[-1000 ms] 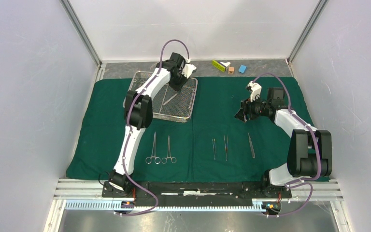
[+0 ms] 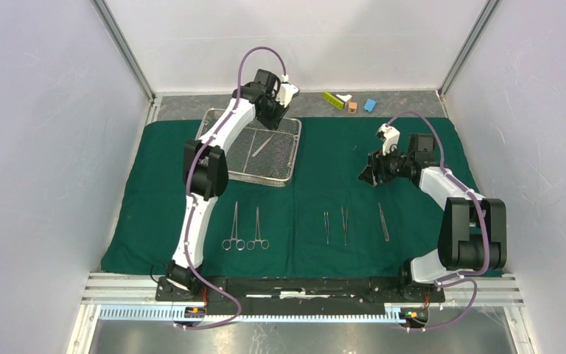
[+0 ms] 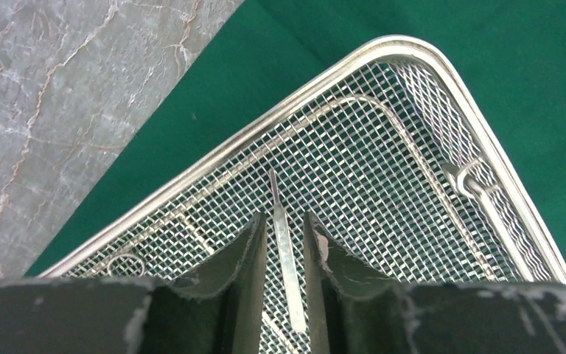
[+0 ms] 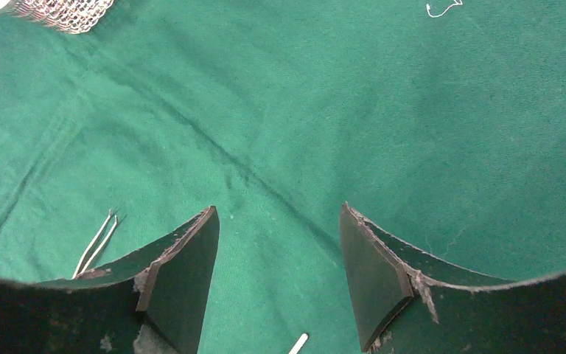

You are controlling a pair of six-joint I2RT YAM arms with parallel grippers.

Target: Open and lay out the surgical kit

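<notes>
A slim silver scalpel-like instrument lies inside the wire mesh tray. My left gripper is over the tray's far right part. In the left wrist view the instrument shows through the gap between the parted fingers, and no grip on it shows. My right gripper hangs over bare green cloth, its fingers wide apart and empty. On the cloth lie two ring-handled clamps, two pairs of tweezers and another slim instrument.
A yellow-green item, a small orange-brown block and a blue block stand on the grey strip behind the cloth. The tray's raised rim surrounds the instrument inside. Open green cloth lies between the arms.
My left gripper has moved up and slightly left in the top view over the tray. The instrument inside the tray lies slightly farther back now. The right arm has hardly moved.
</notes>
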